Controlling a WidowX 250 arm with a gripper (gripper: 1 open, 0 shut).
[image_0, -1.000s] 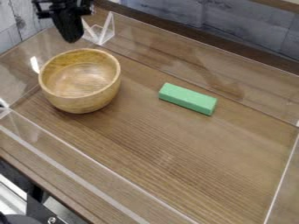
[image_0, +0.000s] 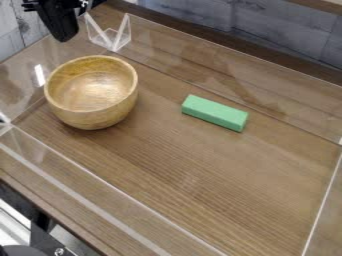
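Note:
My gripper (image_0: 56, 22) is at the top left edge of the camera view, dark and partly cut off, above and behind a tan wooden bowl (image_0: 91, 92); whether it is open or shut cannot be told. The bowl looks empty. A green rectangular block (image_0: 215, 112) lies on the wooden table (image_0: 227, 190) to the right of the bowl.
A clear plastic piece (image_0: 110, 35) stands at the back left, just right of the gripper. The table's right and front areas are clear. Dark space lies past the table's lower left edge.
My gripper has moved up and slightly left, away from the bowl, and more of it is out of view. The bowl and green block have not visibly moved.

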